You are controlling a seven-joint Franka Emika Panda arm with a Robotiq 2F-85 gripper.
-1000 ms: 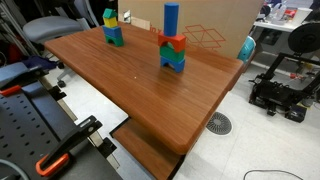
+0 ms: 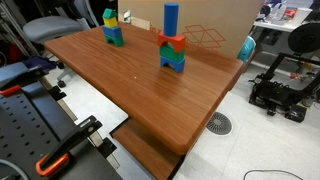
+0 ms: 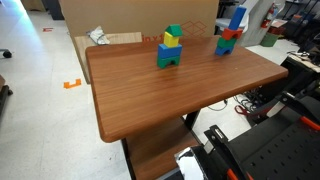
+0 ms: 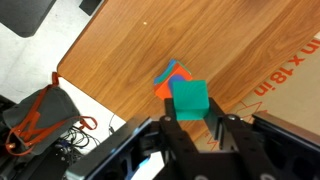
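My gripper is shut on a green block [image 4: 190, 98] in the wrist view. Below the block, partly hidden by it, show red, blue and teal pieces of a stack on the table. One stack has an upright blue cylinder [image 2: 171, 18] on top of a red block [image 2: 172, 43], with green and blue blocks under it. The other stack has a green triangular piece [image 3: 173, 30] on a yellow block [image 3: 172, 40], then a blue block [image 3: 169, 51] and green at the base. Neither exterior view clearly shows the gripper.
Both stacks stand on a wooden table [image 3: 135, 88] in front of a cardboard panel [image 3: 150, 22]. Bare tabletop spreads around them. A black bag [image 4: 35, 120] and cables lie on the floor beyond the table edge. A dark surface [image 2: 40, 120] lies alongside the table.
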